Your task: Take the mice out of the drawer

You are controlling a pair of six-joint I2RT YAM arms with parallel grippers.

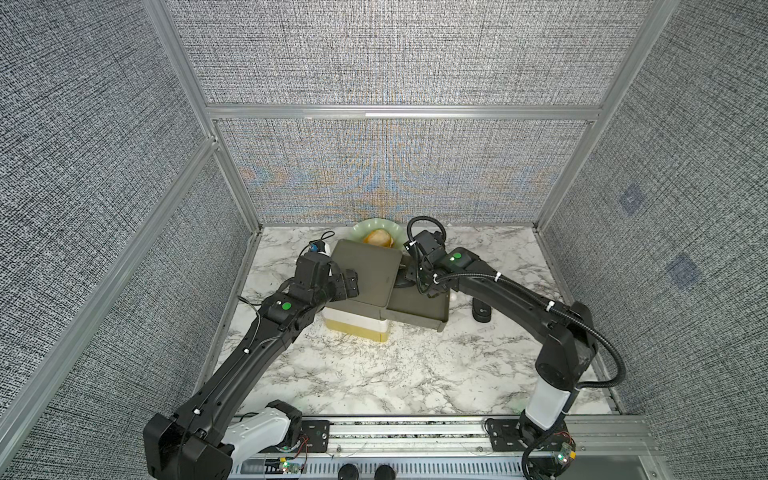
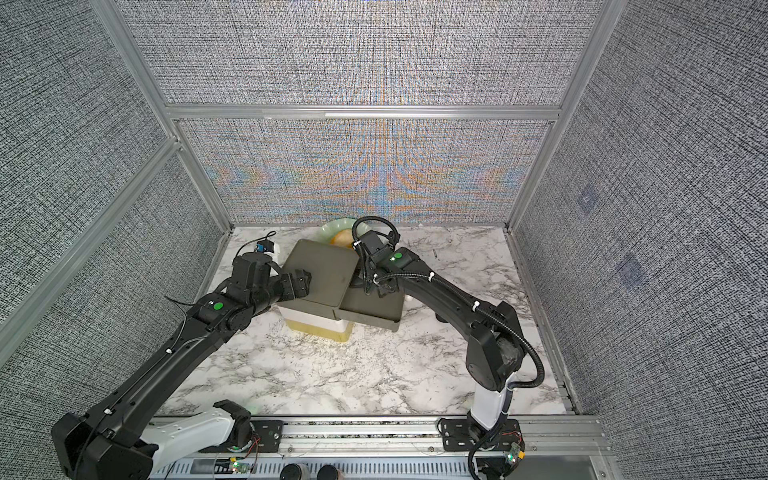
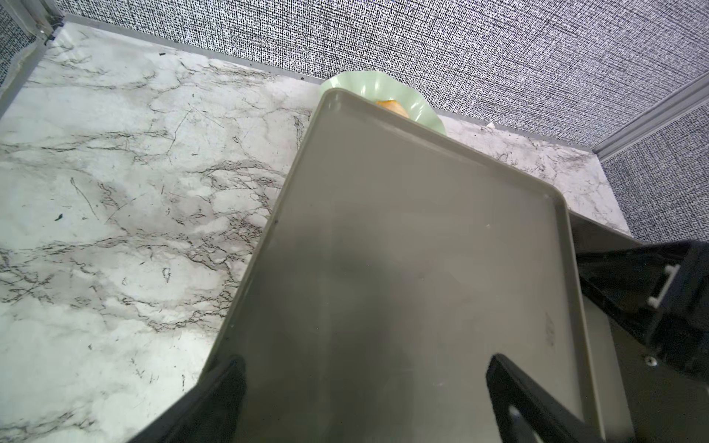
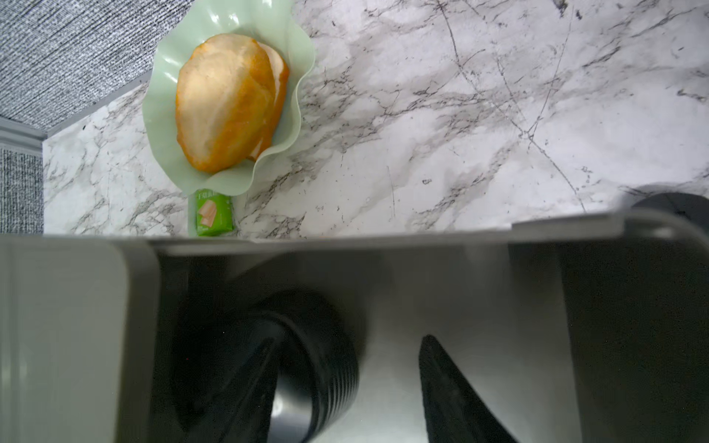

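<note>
The grey drawer is pulled out right of the storage box. A black mouse lies inside at its left end. My right gripper is down in the drawer, one finger over the mouse; whether it grips it is unclear. My left gripper stands open over the box's grey top, fingers apart. Another black mouse lies on the table right of the drawer.
A green scalloped dish with bread sits behind the box, a small green packet near it. The front of the marble table is clear.
</note>
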